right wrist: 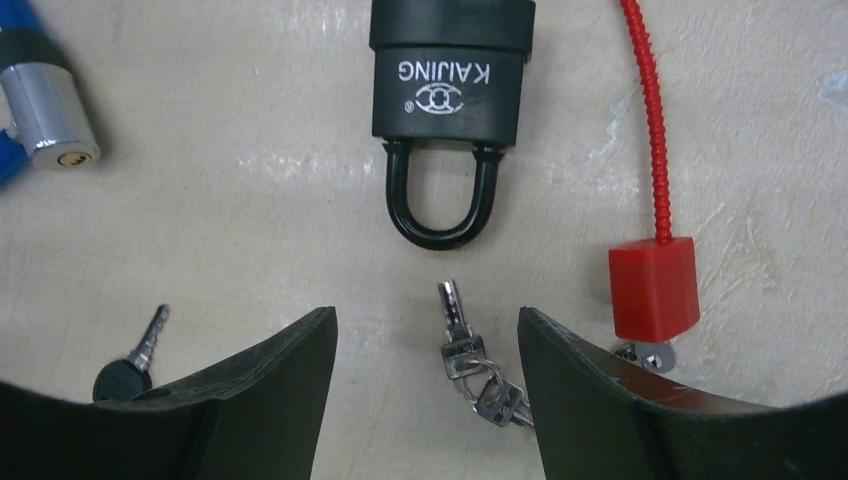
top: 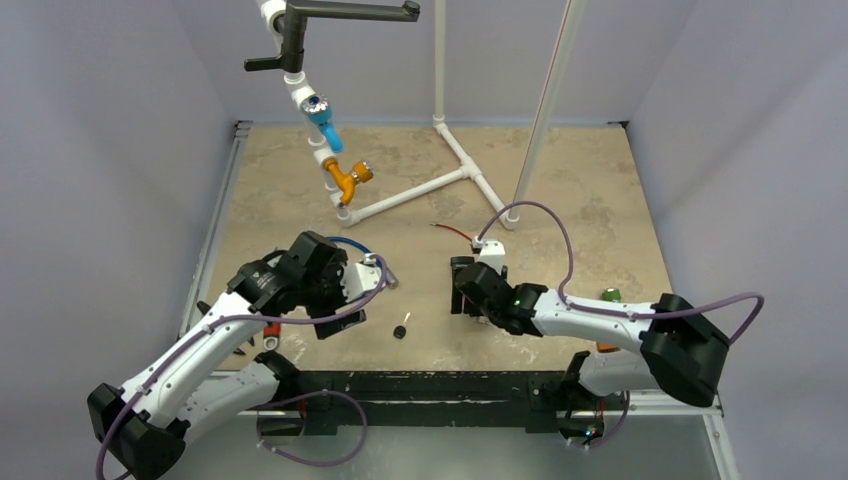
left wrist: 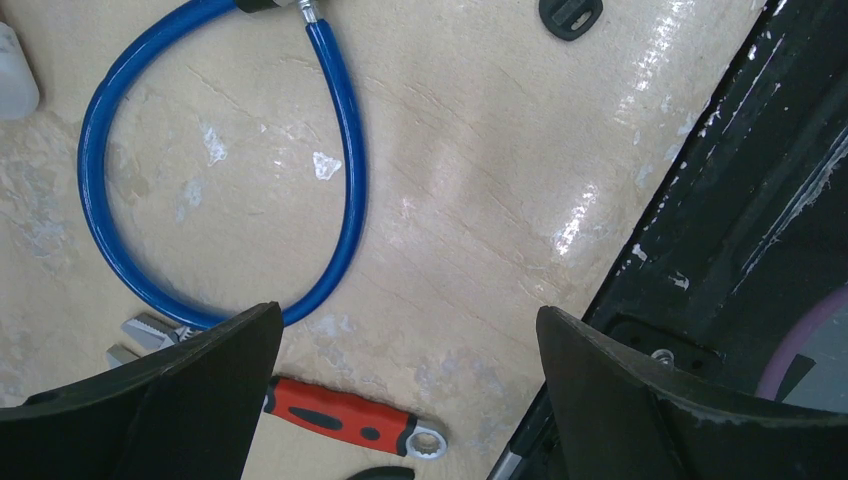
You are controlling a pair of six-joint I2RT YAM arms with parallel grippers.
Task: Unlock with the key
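In the right wrist view a ring of small silver keys [right wrist: 463,355] lies on the floor, one key pointing toward the padlock. My right gripper is open above it, and nothing is held between the fingers. The black padlock [right wrist: 448,95] lies farther off, its shackle closed and toward the keys. A black-headed key [right wrist: 122,380] rests apart on the left; the top view has this key [top: 400,331] between the arms. Part of its head [left wrist: 571,16] shows in the left wrist view. My left gripper stands open and empty over the floor.
A blue cable lock [left wrist: 352,150] curves across the floor near the left gripper. A red-handled wrench [left wrist: 340,412] lies below. The red block [right wrist: 655,290] on a red cable sits right of the keys. White pipes [top: 410,195] stand behind.
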